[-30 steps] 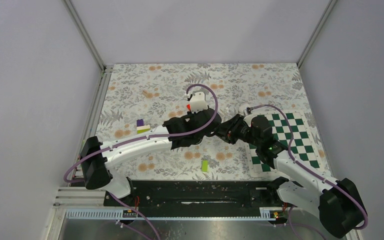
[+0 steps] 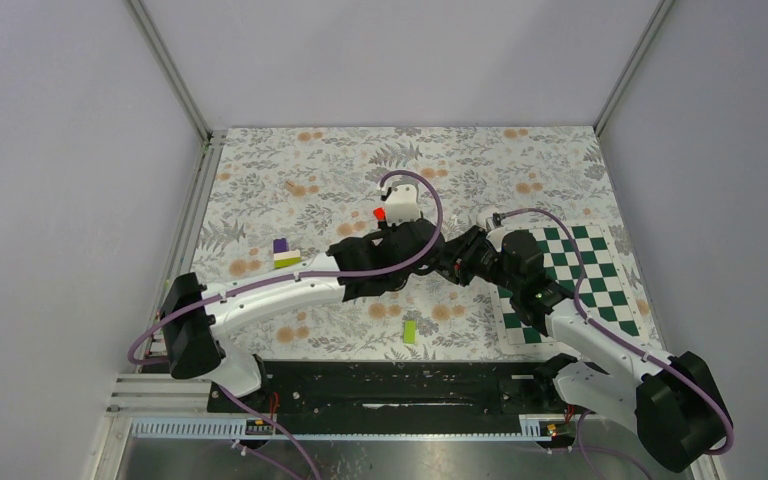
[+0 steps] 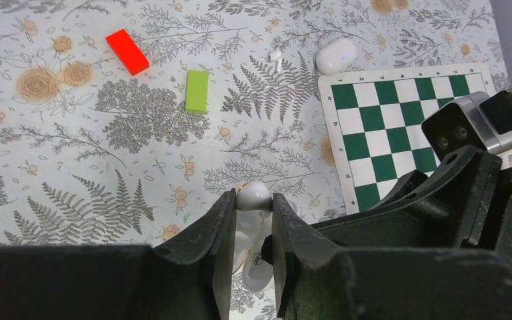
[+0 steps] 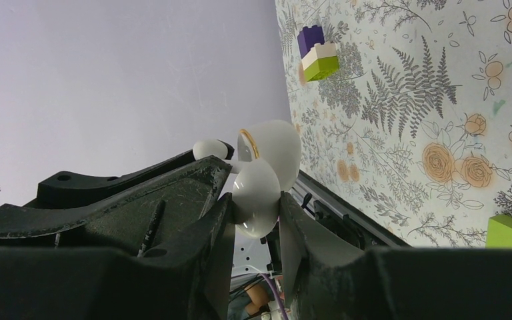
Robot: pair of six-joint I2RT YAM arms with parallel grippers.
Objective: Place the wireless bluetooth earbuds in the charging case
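My left gripper is shut on a white earbud point(image 3: 253, 193), at the open white charging case point(image 3: 255, 273), which has a gold-edged hinge. My right gripper is shut on the case, its lid point(image 4: 281, 147) raised. In the right wrist view the earbud's white head point(image 4: 208, 150) shows at the left gripper's tip, its stem reaching toward the case; whether it is inside cannot be told. Another earbud point(image 3: 277, 59) lies on the table. In the top view both grippers meet at the middle, their tips largely hidden.
A rounded white case point(image 3: 335, 56) lies beside the checkerboard point(image 3: 387, 93). A red block point(image 3: 127, 51), a green block point(image 3: 197, 91) and a stack of purple, white and green bricks point(image 4: 318, 61) are on the patterned table. The back of the table is clear.
The left arm's gripper has shifted slightly to the right and toward the front in the top view. The right arm has barely moved.
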